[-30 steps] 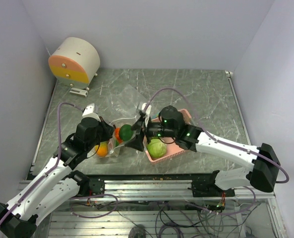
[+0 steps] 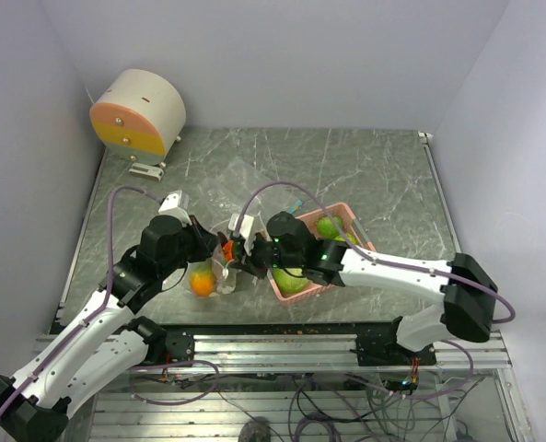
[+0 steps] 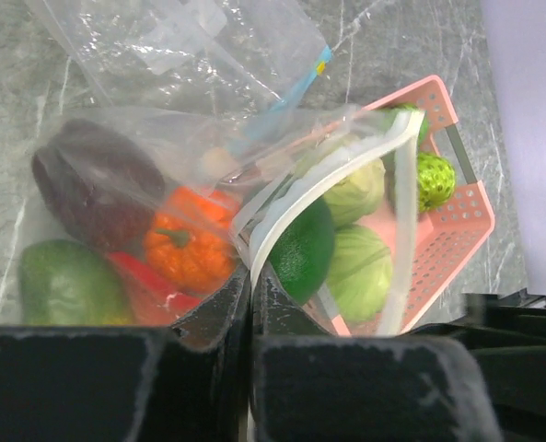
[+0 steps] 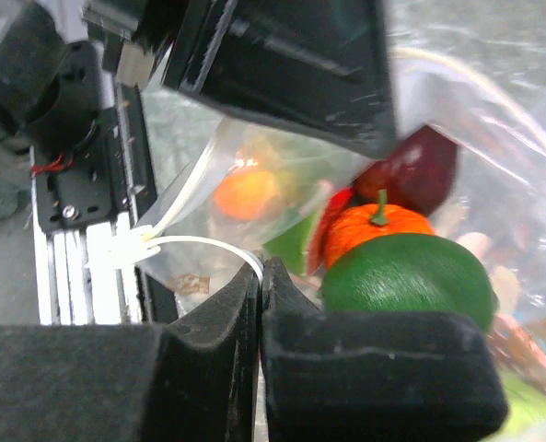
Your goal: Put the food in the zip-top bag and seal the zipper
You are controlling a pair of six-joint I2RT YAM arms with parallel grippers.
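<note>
The clear zip top bag point(image 3: 116, 129) holds an eggplant point(image 3: 98, 175), an orange pumpkin point(image 3: 191, 238), a red piece and other produce. A dark green avocado point(image 4: 411, 276) lies beside the pumpkin, at the bag's mouth. My left gripper is shut on the white rim, whose strip runs up between its fingertips. My right gripper is shut on the rim too, a thin edge entering between its fingers. In the top view the left gripper point(image 2: 215, 241) and right gripper point(image 2: 239, 261) are close together, covering much of the bag.
The pink basket point(image 2: 344, 214) stands right of the bag, under the right arm, with green cabbages point(image 3: 357, 267) and a bumpy green fruit point(image 3: 435, 180). Another clear bag point(image 3: 199, 46) lies flat behind. Table at the back right is clear.
The right gripper has moved left to the bag's mouth and close to the left one, hiding the avocado in the top view. The left arm has shifted only slightly.
</note>
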